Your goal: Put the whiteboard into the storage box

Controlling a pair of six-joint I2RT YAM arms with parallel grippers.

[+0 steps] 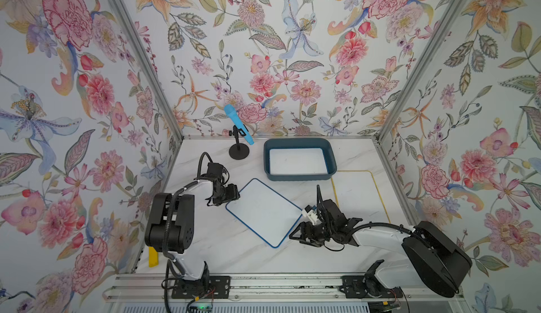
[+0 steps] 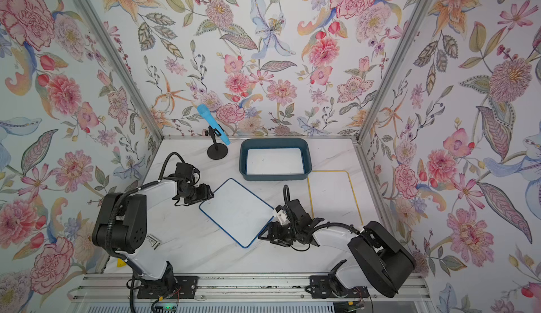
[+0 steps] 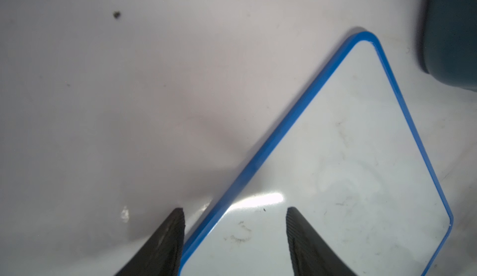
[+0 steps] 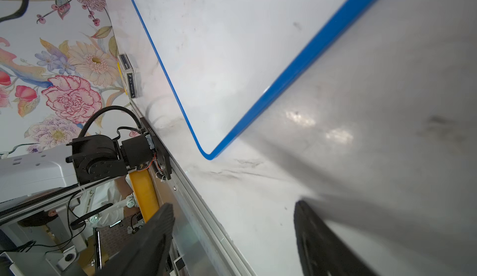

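The whiteboard [image 1: 260, 211], white with a blue rim, lies tilted round on the table. My left gripper is open over its upper-left edge, whose blue rim runs between the fingers with no grip showing. My right gripper is open low beside the board's near right edge, nothing between its fingers. Behind the board stands the dark teal storage box [image 1: 299, 176], with a white bottom visible inside.
A blue microphone [image 1: 239, 122] on a black stand [image 1: 239, 152] is at the back left. A yellow outline [image 1: 360, 171] marks the right of the table. Bare table lies around the board.
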